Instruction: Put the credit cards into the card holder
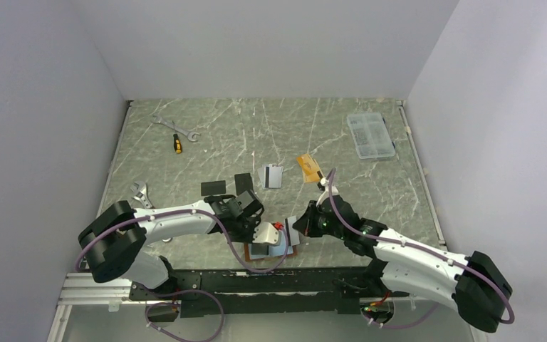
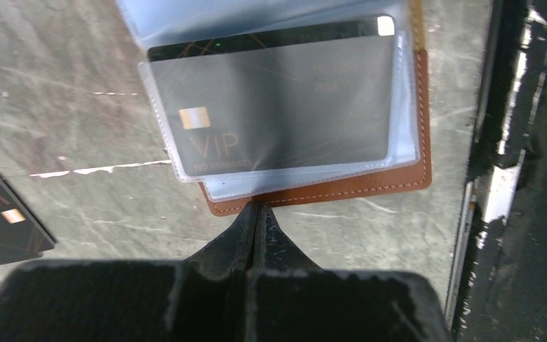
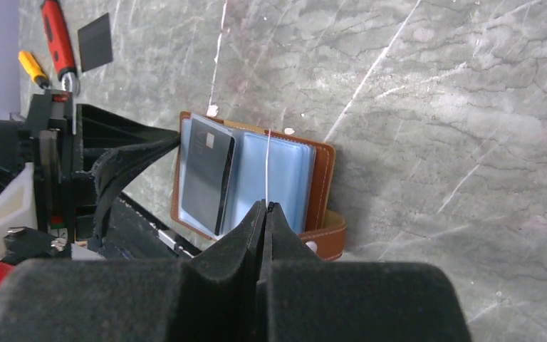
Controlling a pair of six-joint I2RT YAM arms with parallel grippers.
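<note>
The open card holder (image 2: 327, 191) has a brown cover and clear bluish sleeves; a grey VIP card (image 2: 285, 107) lies in its left sleeve. My left gripper is shut on the holder's brown edge. My right gripper is shut on a thin white card (image 3: 267, 167), seen edge-on above the right sleeves (image 3: 288, 174). From the top view, that card's face shows pale with a dark stripe. Whether its edge has entered a sleeve, I cannot tell. Loose on the table lie two black cards (image 1: 214, 188), white cards (image 1: 273, 177) and orange cards (image 1: 310, 168).
A clear plastic box (image 1: 371, 135) sits at the back right. Wrenches (image 1: 176, 128) and a yellow-black screwdriver (image 1: 177, 143) lie at the back left. The holder is close to the table's dark front edge (image 1: 271, 280). The table's middle right is bare.
</note>
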